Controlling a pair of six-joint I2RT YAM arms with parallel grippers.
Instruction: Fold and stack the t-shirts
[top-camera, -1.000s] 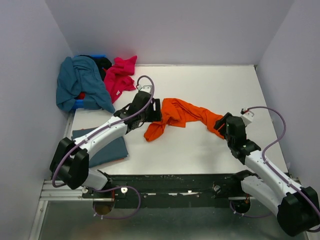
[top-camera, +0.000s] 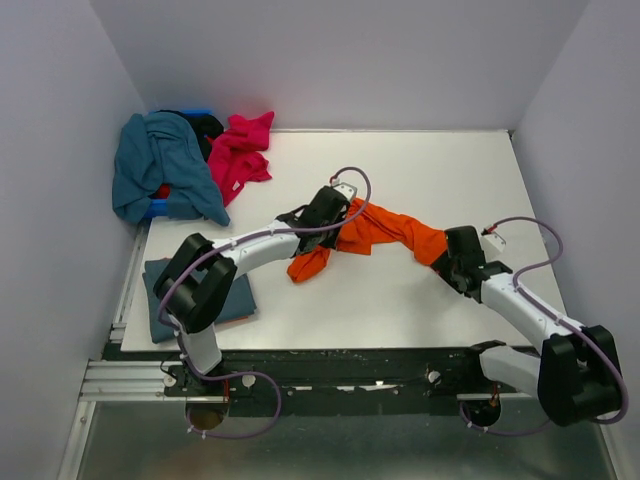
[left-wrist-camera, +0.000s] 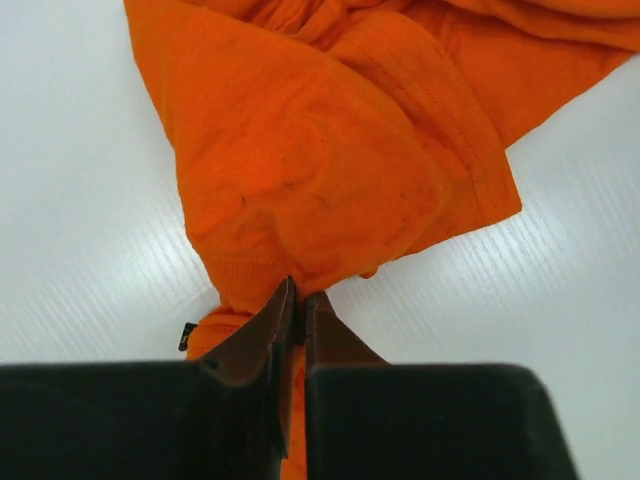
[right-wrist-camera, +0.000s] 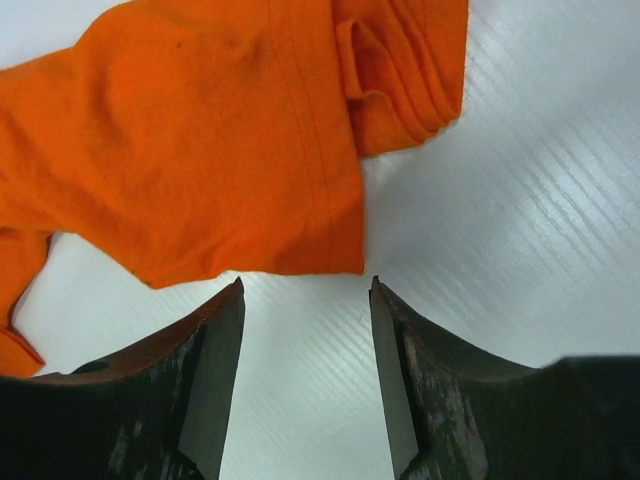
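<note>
An orange t-shirt (top-camera: 400, 228) lies crumpled and stretched out across the middle of the table. My left gripper is over its left part, fingertips close together at a narrow fold of the fabric; whether cloth is between them is unclear. My right gripper is open just short of the lower edge of the shirt's right end (right-wrist-camera: 290, 220), with nothing visible between its fingers.
A folded teal shirt (top-camera: 230, 300) lies at the front left of the table. At the back left, a blue bin (top-camera: 157, 208) is piled with teal, black and pink clothing. The back right and front middle are clear.
My left gripper has moved right, further over the orange shirt, and its fingertips now stand close together. My right gripper has moved slightly down in the top view, just short of the shirt's edge.
</note>
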